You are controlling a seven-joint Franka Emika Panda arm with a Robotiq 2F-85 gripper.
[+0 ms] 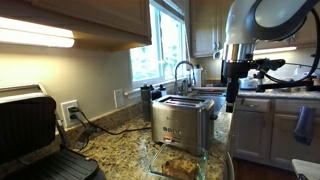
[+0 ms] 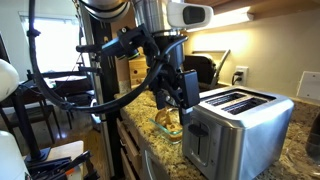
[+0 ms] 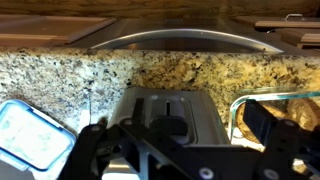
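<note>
A silver toaster (image 1: 183, 121) stands on the granite counter, its two top slots empty in exterior view 2. Its end, with a black lever (image 3: 168, 122), shows below my gripper in the wrist view. The fingers are open, their fingers (image 3: 263, 122) wide apart with nothing between them. From exterior view 2, my gripper (image 2: 188, 104) hangs close to the toaster's lever end; whether they touch cannot be told. A clear glass dish (image 1: 178, 163) holding brown bread-like food lies beside the toaster.
A black grill press (image 1: 35, 135) sits at the counter's left, near a wall outlet (image 1: 71, 110) with a plugged cord. A blue-rimmed, pale container (image 3: 35, 134) lies left in the wrist view. Behind are a faucet and cabinets.
</note>
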